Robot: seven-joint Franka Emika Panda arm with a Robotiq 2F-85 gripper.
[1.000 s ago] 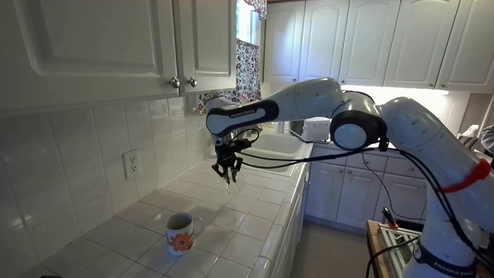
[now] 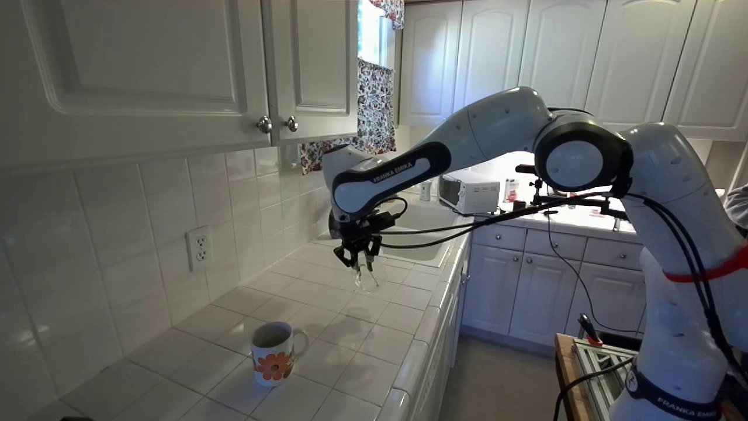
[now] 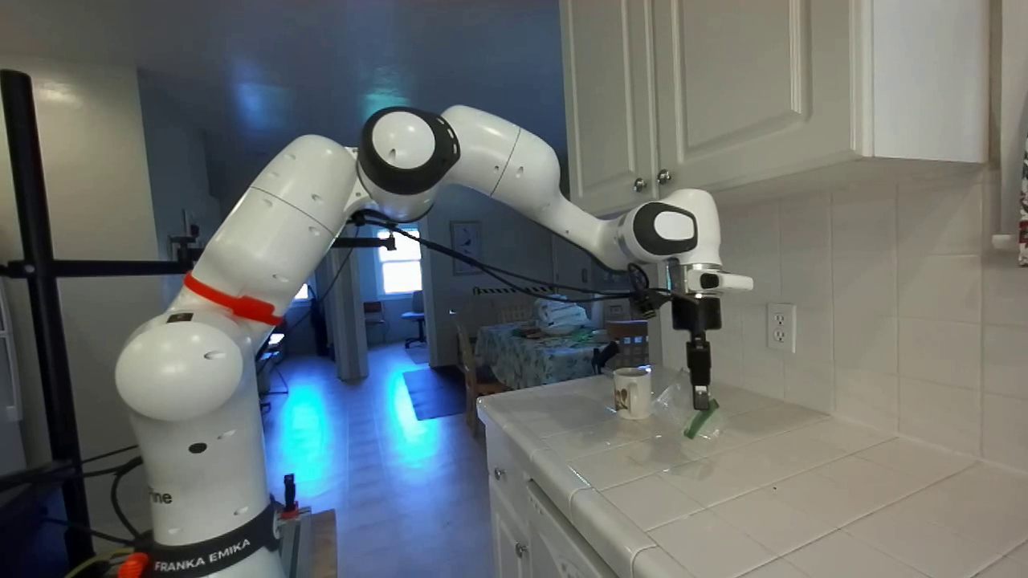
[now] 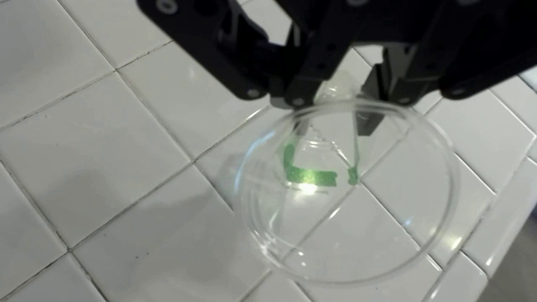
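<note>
My gripper hangs low over the white tiled counter, its two dark fingers apart. Between and below them is a clear, see-through vessel (image 4: 347,282) with green tape (image 4: 312,176) on it. Its round rim fills the middle of the wrist view, and its narrower part runs up between the fingers. Whether both fingers press on it cannot be made out. In exterior view 2 the green strip (image 3: 701,420) slants just under the gripper (image 3: 700,396), and the vessel looks tilted. Glare and transparency hide whether it touches the tiles.
A white mug with an orange flower (image 2: 273,354) stands upright on the counter (image 2: 329,393), nearer exterior view 1. Upper cabinets (image 2: 315,63) overhang the wall side. The counter's front edge (image 2: 421,351) lies to the right, the sink (image 2: 421,224) beyond. Bare tiles surround the gripper.
The gripper has shifted a little to the right and away in exterior view 1, the clear vessel with it. The arm's elbow has risen and moved right. The mug has not moved.
</note>
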